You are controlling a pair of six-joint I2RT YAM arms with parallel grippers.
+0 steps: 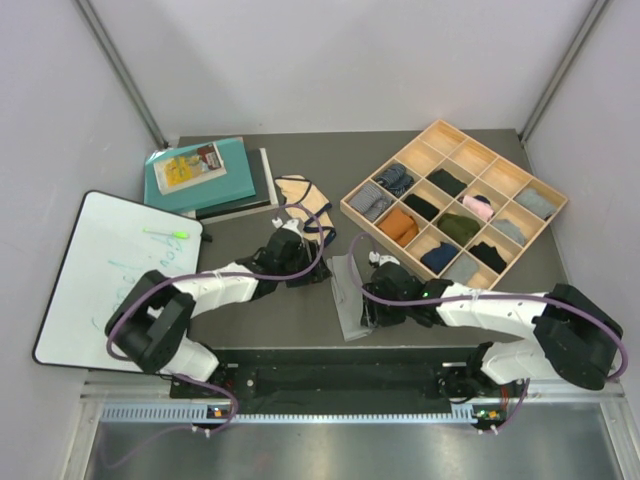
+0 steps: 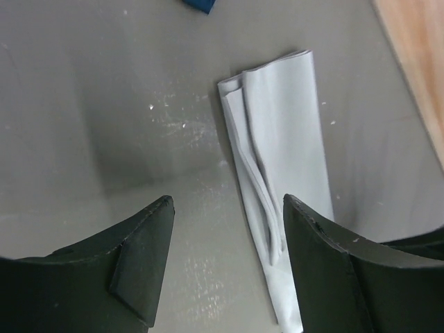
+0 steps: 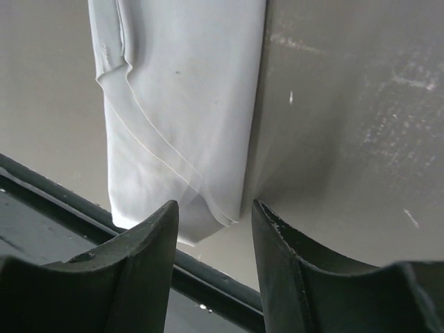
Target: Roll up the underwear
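Note:
The light grey underwear [image 1: 347,292] lies as a long, folded flat strip near the table's front edge. Its far end [image 2: 277,90] shows flat on the table in the left wrist view. Left of that far end hangs my left gripper [image 1: 318,270]; its fingers are apart and empty, with bare table and the strip's edge visible between and beyond them. At the near end stands my right gripper [image 1: 371,322]. A corner of the underwear [image 3: 218,201] shows between its fingers, which look partly apart; whether they pinch the cloth cannot be told.
A wooden box [image 1: 455,205] with compartments of rolled clothes stands at the back right. A beige cloth with dark straps [image 1: 303,197] lies behind the left gripper. A whiteboard [image 1: 115,280] and books [image 1: 200,175] occupy the left. Bare table surrounds the strip.

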